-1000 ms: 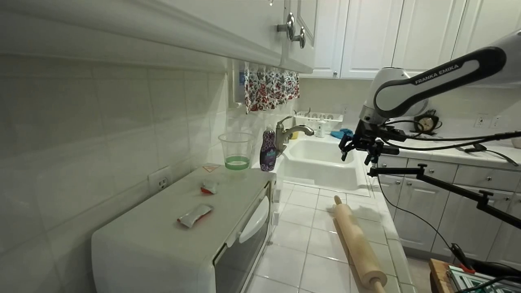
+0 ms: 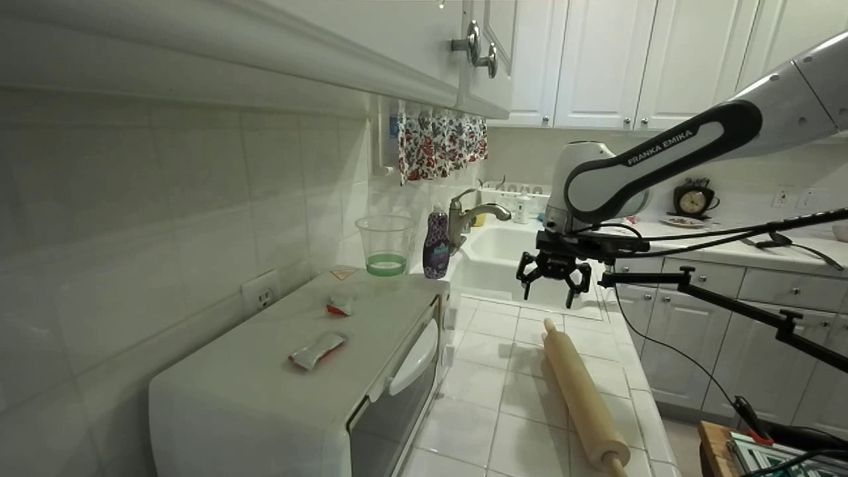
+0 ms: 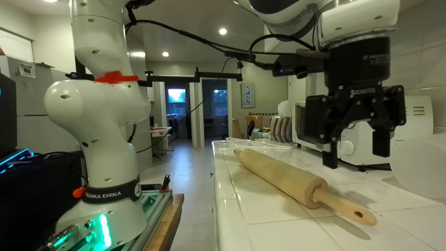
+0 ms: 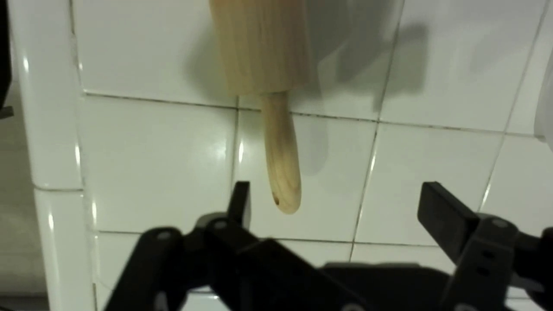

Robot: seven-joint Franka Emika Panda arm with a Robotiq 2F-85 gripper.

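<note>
A wooden rolling pin (image 2: 585,395) lies lengthwise on the white tiled counter (image 2: 477,373). In exterior view 2 the pin (image 3: 284,175) has its near handle (image 3: 345,205) pointing toward the camera. My gripper (image 2: 554,299) hangs above the counter, fingers pointing down, near the pin's sink-side end. It is open, with nothing between its fingers. From the wrist view, that handle (image 4: 282,160) lies below, its tip a little to the right of the left finger (image 4: 239,203); the pin's thick body runs off the top edge.
A white toaster oven (image 2: 262,381) stands along the wall, with two small packets (image 2: 318,350) on top. Beyond it are a clear tub (image 2: 385,246), a purple bottle (image 2: 436,244) and the sink (image 2: 509,246). Tiles between the pin and the oven are bare.
My gripper has moved left and lower in exterior view 1, from the counter's outer edge to over the counter, and has turned from tilted to pointing down. The pin has not moved.
</note>
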